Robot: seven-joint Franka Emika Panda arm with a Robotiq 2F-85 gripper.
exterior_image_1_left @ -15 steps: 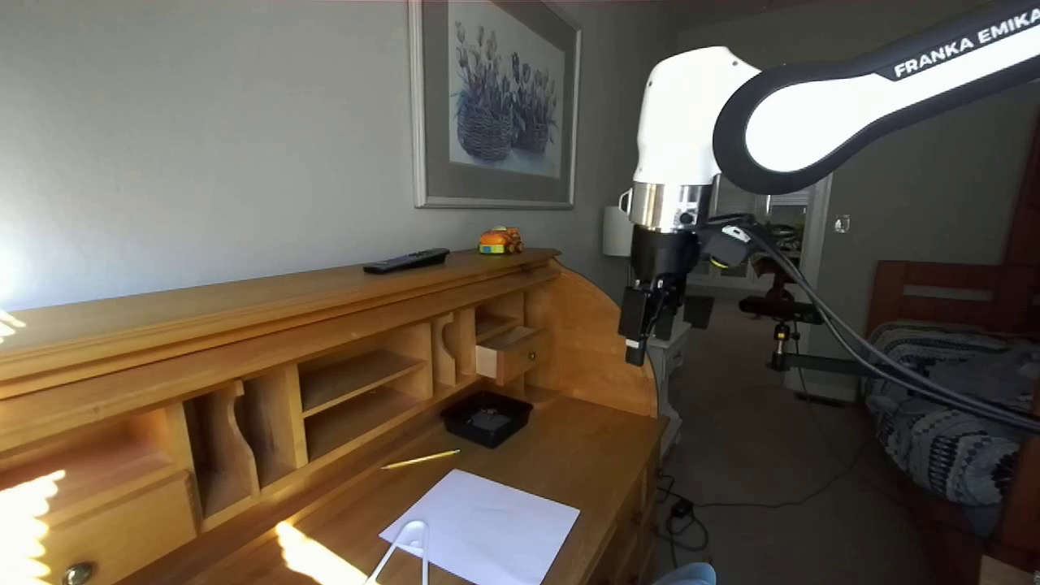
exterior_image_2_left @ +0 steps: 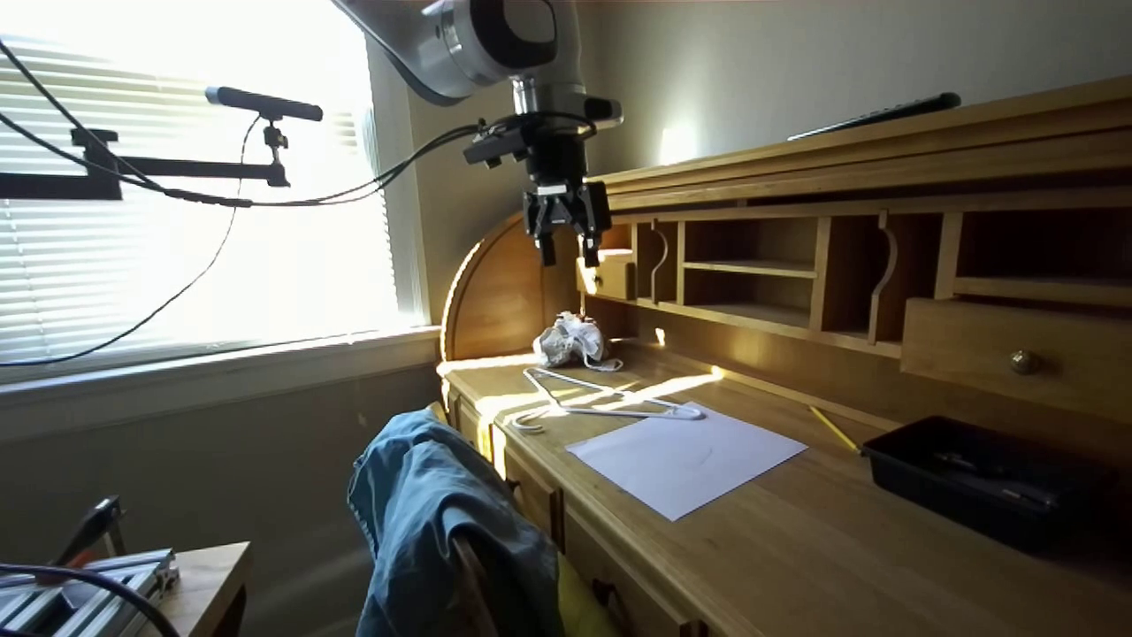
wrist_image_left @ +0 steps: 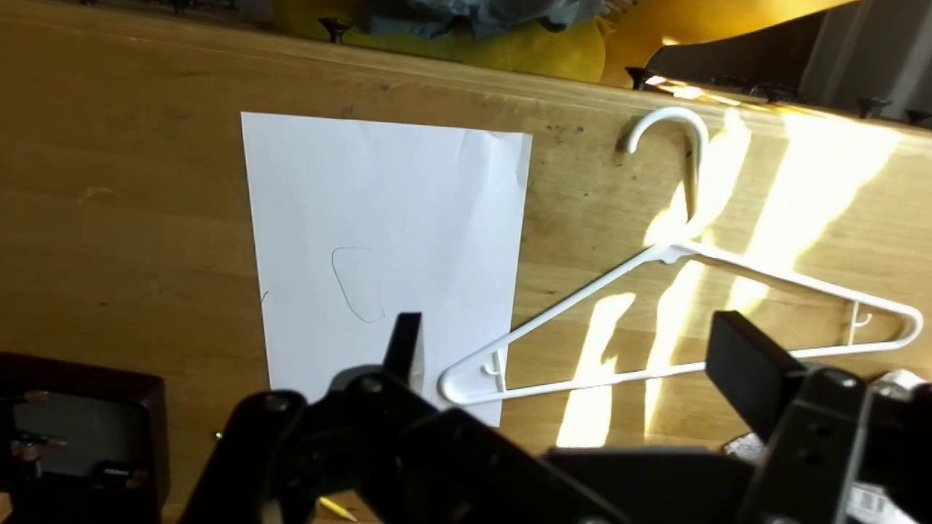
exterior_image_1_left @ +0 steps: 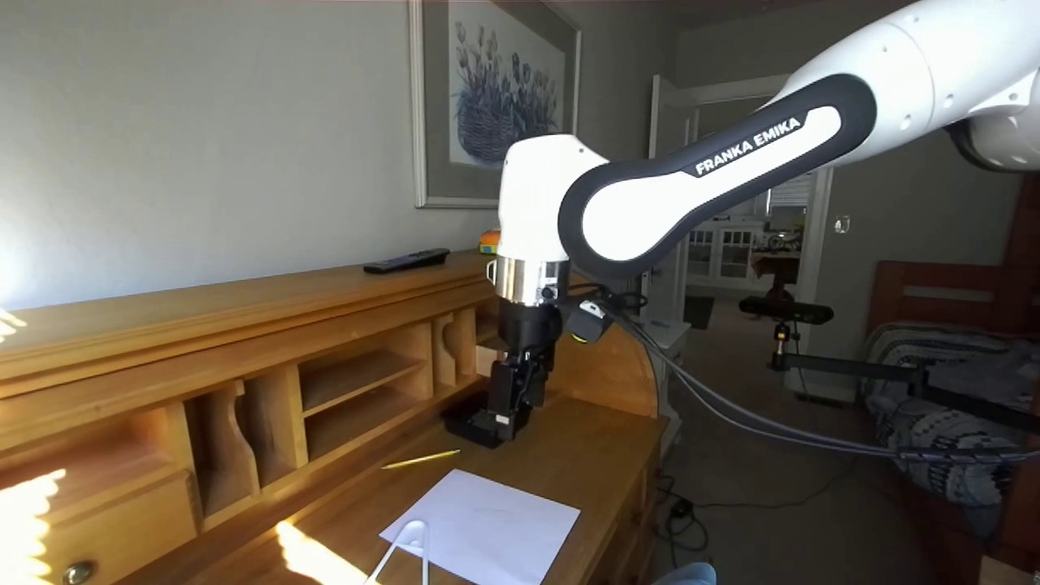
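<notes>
My gripper (exterior_image_2_left: pixel 569 258) hangs open above the desk, its fingers pointing down with nothing between them. In the wrist view a white plastic hanger (wrist_image_left: pixel 577 297) lies flat below, one corner overlapping a sheet of white paper (wrist_image_left: pixel 393 192) that bears a faint pencil line. The hanger's lower bar passes across the gap between my fingers, well beneath them. A yellow pencil (exterior_image_2_left: pixel 834 428) rests near the back of the desk, close to a black tray (exterior_image_2_left: pixel 955 478) with a few small dark items in it.
A crumpled whitish bag (exterior_image_2_left: pixel 573 341) sits at the desk's far end. Cubbies and a small drawer (exterior_image_2_left: pixel 610 278) line the back. A chair with a blue cloth (exterior_image_2_left: pixel 446 520) stands at the front edge. The shelf top holds a remote (exterior_image_1_left: pixel 406 260).
In exterior view 1 my arm has moved left and down, in over the desk. The desk items lie unchanged.
</notes>
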